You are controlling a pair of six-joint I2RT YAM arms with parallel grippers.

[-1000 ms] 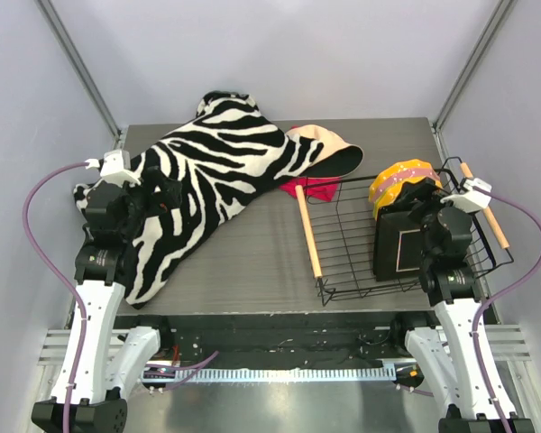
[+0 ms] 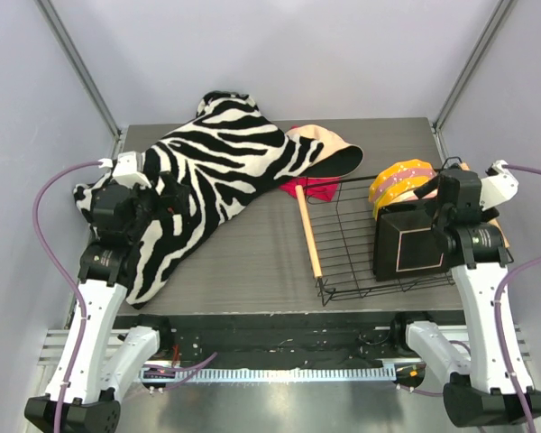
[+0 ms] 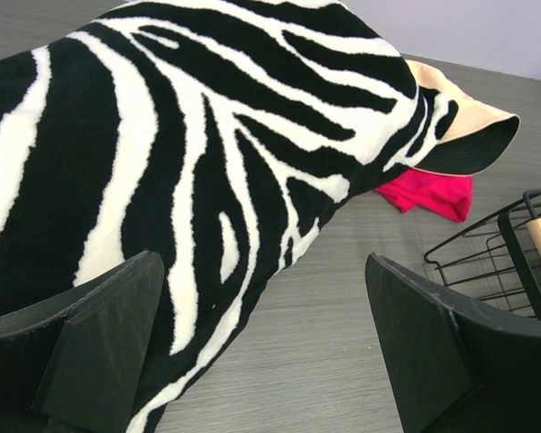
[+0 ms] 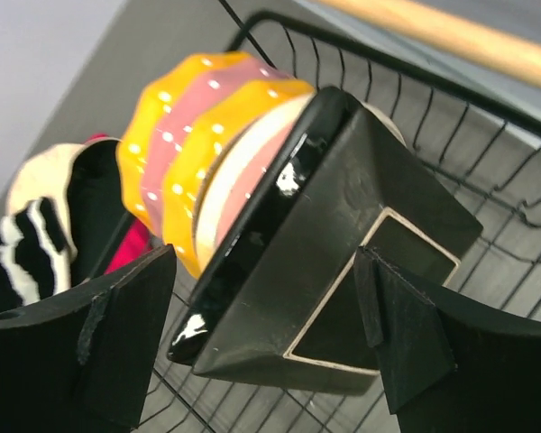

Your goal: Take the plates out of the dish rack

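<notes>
The black wire dish rack (image 2: 338,253) with wooden handles stands on the right of the table. In it stand plates with yellow polka-dot and pink edges (image 2: 392,180), paler ones (image 4: 239,171), and a black square item (image 2: 401,248) in front. My right gripper is over this stack, fingers apart and nothing clearly held, the black item visible between them. My left gripper is open and empty above the zebra-striped cloth (image 2: 212,162) on the left.
A red cloth (image 3: 433,194) and a peach-and-black item (image 2: 329,144) lie behind the rack at the cloth's end. Bare table (image 2: 243,271) shows between cloth and rack. Walls enclose the back and sides.
My right arm has moved rightward over the rack. My left arm has shifted very slightly. The rack and its contents look the same.
</notes>
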